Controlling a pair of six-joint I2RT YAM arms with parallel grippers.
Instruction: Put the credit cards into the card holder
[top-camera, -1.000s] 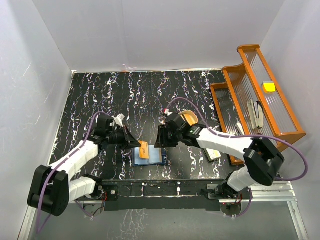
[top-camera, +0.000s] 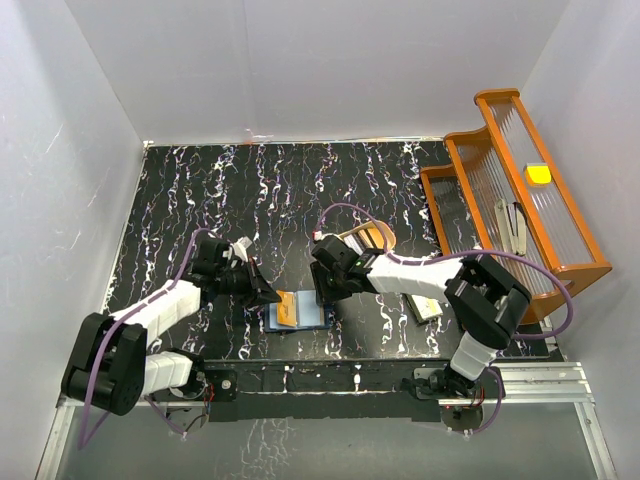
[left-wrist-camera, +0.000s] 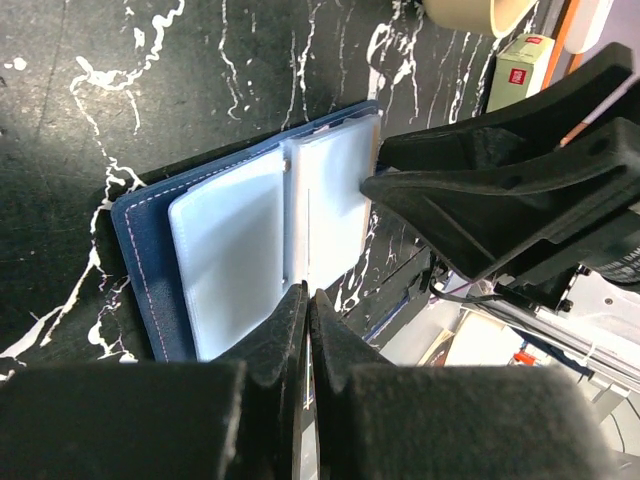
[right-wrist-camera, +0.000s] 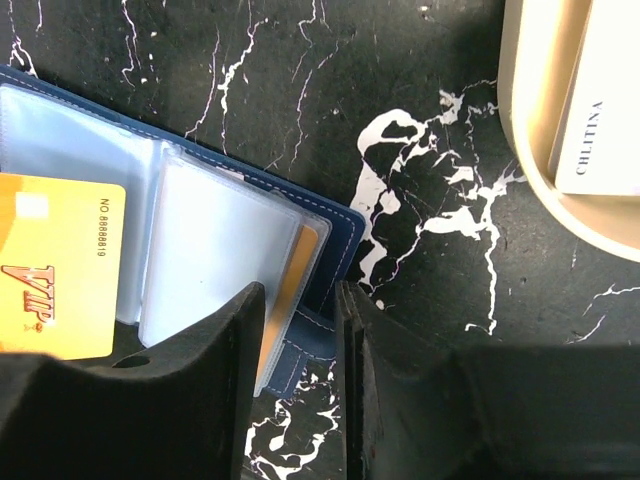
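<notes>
The open blue card holder (right-wrist-camera: 330, 250) with clear sleeves lies at the table's front middle. An orange card edge (right-wrist-camera: 285, 290) shows in its right sleeve. A yellow card (right-wrist-camera: 60, 265) is over the left sleeve in the right wrist view; top view shows it at the tip of my left gripper (top-camera: 272, 296), which is shut, the card's hold barely visible. My right gripper is part open at the holder's right edge, over that sleeve; whether it touches the card edge is unclear.
A beige oval container (right-wrist-camera: 530, 120) with white cards sits behind and right of the holder. A wooden rack (top-camera: 560, 220) stands at the right, a yellow block on it. The back left is clear.
My right gripper has moved left and down onto the holder's right side. My left arm has shifted slightly, the yellow card staying at the holder.
</notes>
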